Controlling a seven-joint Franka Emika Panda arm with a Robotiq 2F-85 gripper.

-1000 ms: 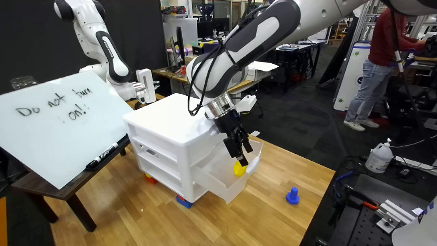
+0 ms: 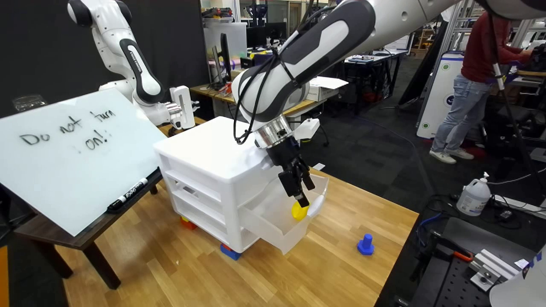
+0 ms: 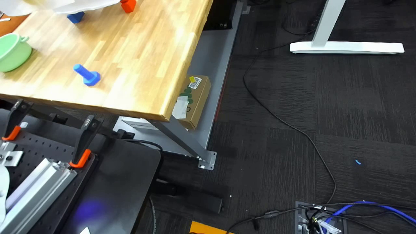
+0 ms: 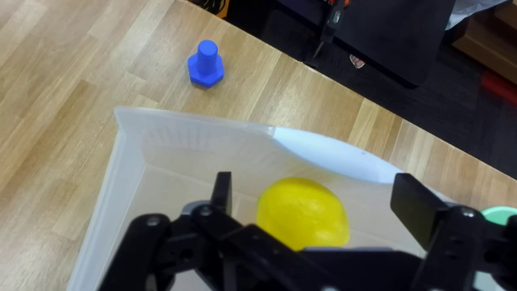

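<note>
Inside the pulled-out translucent drawer (image 2: 271, 225) lies a round yellow object (image 4: 303, 213), close to the drawer's front wall. My gripper (image 2: 303, 197) hangs over the drawer with its fingers wide apart. In the wrist view the yellow object shows between and beyond the two black fingers, with a gap on either side. The gripper's body hides its lower edge. The drawer belongs to a white drawer unit (image 2: 204, 148) on the wooden table. A blue bolt (image 4: 207, 65) stands upright on the table outside the drawer's front.
A green bowl (image 3: 15, 52) sits on the table beside the drawer. A tilted whiteboard (image 2: 76, 148) on a dark stand is left of the unit. Coloured blocks (image 2: 230, 251) show at the unit's base. The table's edge runs just past the bolt.
The arm has shifted very slightly, barely noticeable. The yellow object, drawer and bolt look unmoved.
</note>
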